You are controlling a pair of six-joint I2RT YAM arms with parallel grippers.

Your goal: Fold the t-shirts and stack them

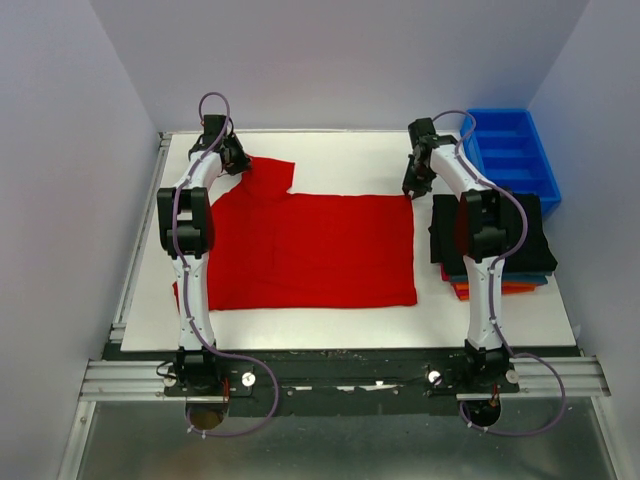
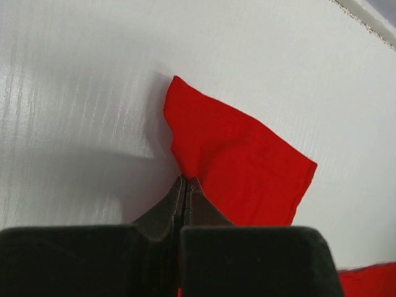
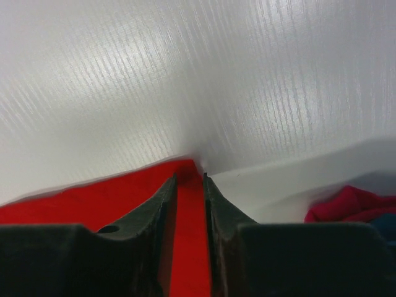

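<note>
A red t-shirt [image 1: 310,250] lies spread flat on the white table, with one sleeve [image 2: 247,158] pointing toward the back at the left. At the base of that sleeve, my left gripper is shut, the shirt's cloth pinched at its tips. Over at the shirt's far right corner [image 3: 185,166], my right gripper is partly open. Its two fingertips stand either side of the cloth there, and nothing shows clamped between them. The left arm covers part of the shirt's left side in the top view.
To the right, a stack of folded shirts [image 1: 525,240], black on top with blue, red and orange edges below, lies partly under the right arm. Behind it stands an empty blue bin [image 1: 515,150]. Bare table [image 1: 350,165] stretches behind the shirt.
</note>
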